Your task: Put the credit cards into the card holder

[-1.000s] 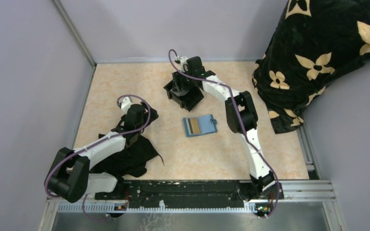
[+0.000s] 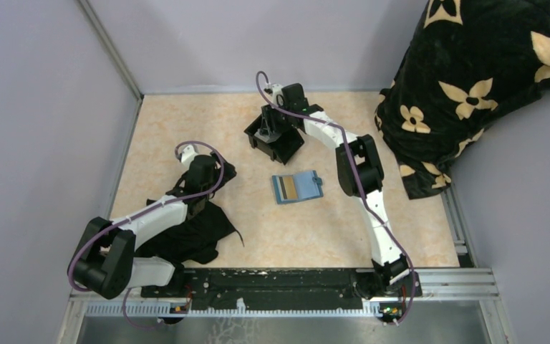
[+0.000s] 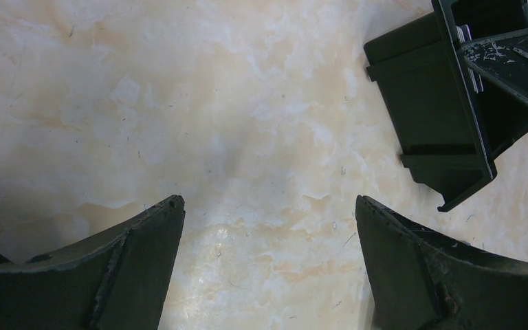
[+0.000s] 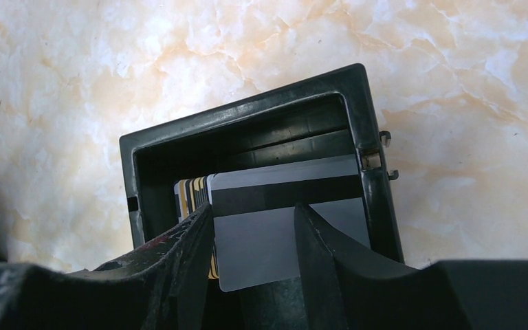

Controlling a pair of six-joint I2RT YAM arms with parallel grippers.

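A black box (image 2: 292, 148) near the back of the table holds a stack of cards. In the right wrist view, a grey card (image 4: 258, 251) with a black stripe lies on top, and striped card edges (image 4: 194, 194) show at its left. My right gripper is at the box, its fingers parted over the grey card with nothing clearly held between them. A blue flat card holder (image 2: 306, 185) with gold and dark strips rests on the table in front of the box. My left gripper stands open over bare table, left of the box.
Black cloth (image 2: 200, 233) lies under the left arm at the front left. A dark floral cushion (image 2: 465, 100) covers the right back corner. Open tabletop (image 2: 258, 226) surrounds the blue holder on its front side.
My right gripper has shifted slightly to the right, and the black box has slid a little the same way. The left arm and blue holder look nearly unchanged.
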